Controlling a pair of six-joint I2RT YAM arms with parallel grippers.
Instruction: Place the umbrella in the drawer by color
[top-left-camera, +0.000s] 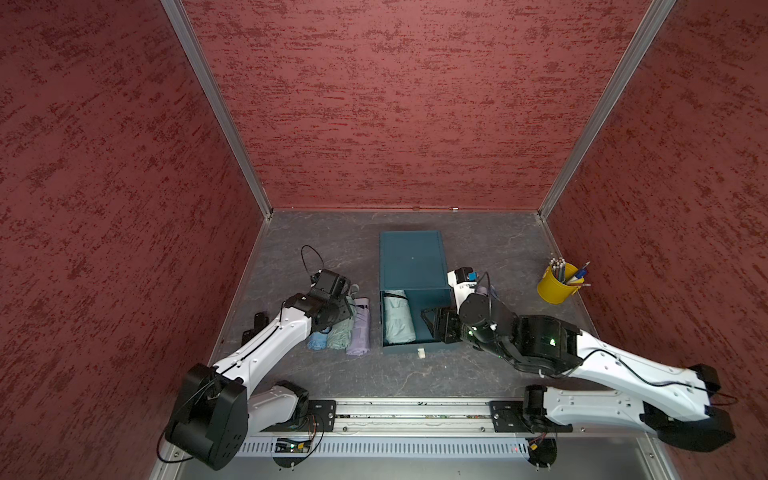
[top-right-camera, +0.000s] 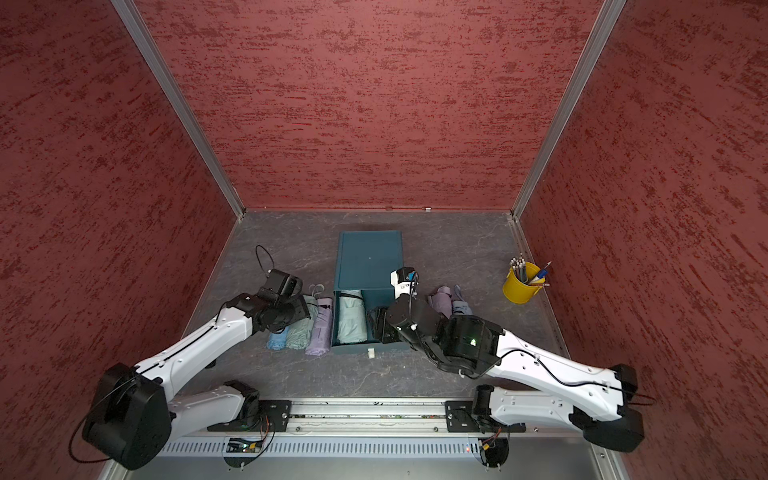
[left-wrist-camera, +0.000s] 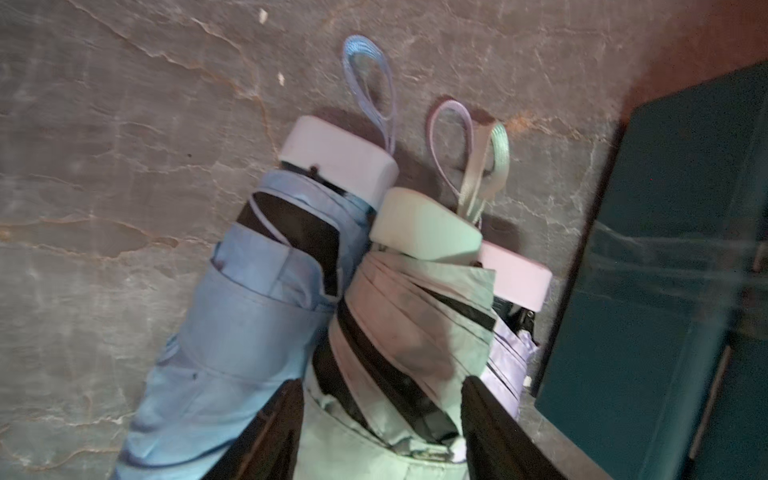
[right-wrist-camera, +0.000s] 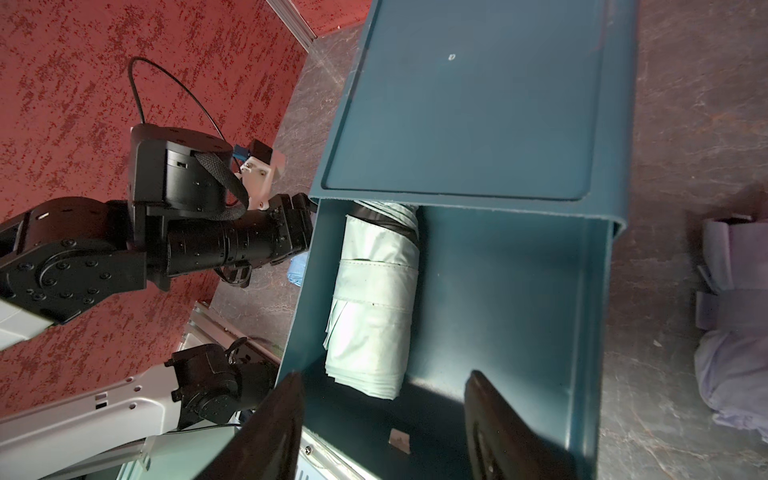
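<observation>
My left gripper is open over the pale green umbrella (left-wrist-camera: 400, 336), which lies between a blue umbrella (left-wrist-camera: 232, 320) and a lilac umbrella (top-left-camera: 359, 328) left of the teal drawer box (right-wrist-camera: 589, 336). A mint umbrella (right-wrist-camera: 370, 312) lies along the left side inside the box, its top end partly under the raised rear panel (right-wrist-camera: 472, 104). My right gripper is low at the box's front right; whether anything is between its fingertips is unclear. More lilac and grey-blue umbrellas (top-right-camera: 441, 300) lie right of the box.
A yellow cup of pens (top-right-camera: 520, 288) stands at the far right. The tabletop (top-left-camera: 312, 228) is free at the back on both sides of the box. Red walls enclose the table.
</observation>
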